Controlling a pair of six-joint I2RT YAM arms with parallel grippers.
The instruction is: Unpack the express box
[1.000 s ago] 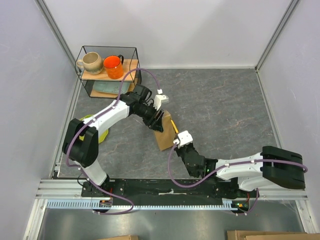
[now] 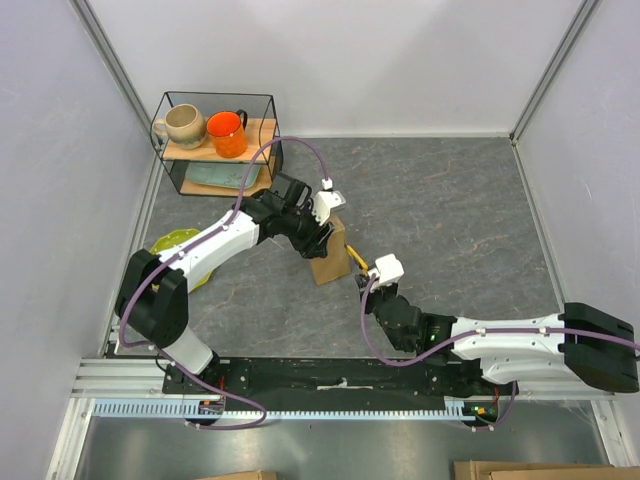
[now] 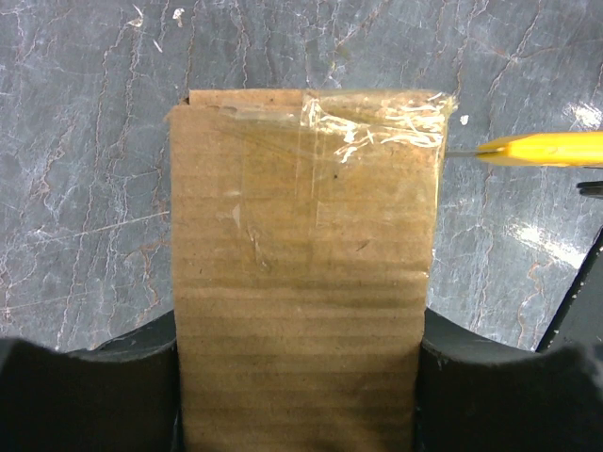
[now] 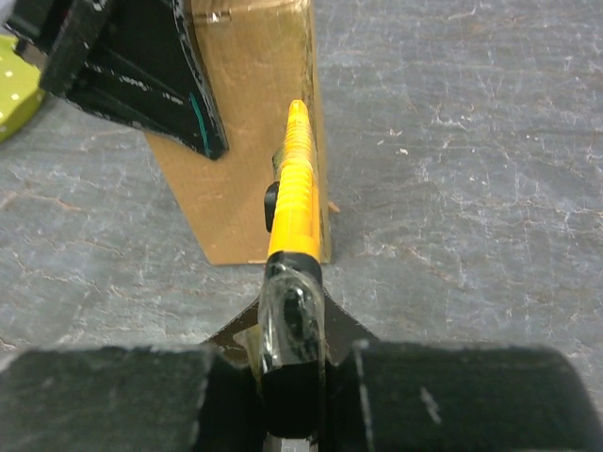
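A brown cardboard box (image 2: 331,262) is gripped across its width by my left gripper, whose fingers (image 3: 113,377) press on both sides. Clear tape (image 3: 377,118) covers its far end in the left wrist view. My right gripper is shut on a yellow utility knife (image 4: 297,202). In the left wrist view the knife (image 3: 542,149) points at the box's right edge near the taped end, its thin blade (image 3: 462,153) reaching that edge. Whether the blade is in the tape or only beside it I cannot tell. The box's contents are hidden.
At the back left stands a wire rack (image 2: 218,160) with a beige mug (image 2: 185,126) and an orange mug (image 2: 227,134). A yellow-green plate (image 2: 172,240) lies partly behind the left arm. The grey table (image 2: 460,220) is clear on the right.
My right gripper and the knife have shifted to the right and slightly back from a second ago, with the knife now more tilted. The left gripper has moved slightly right, still holding the box.
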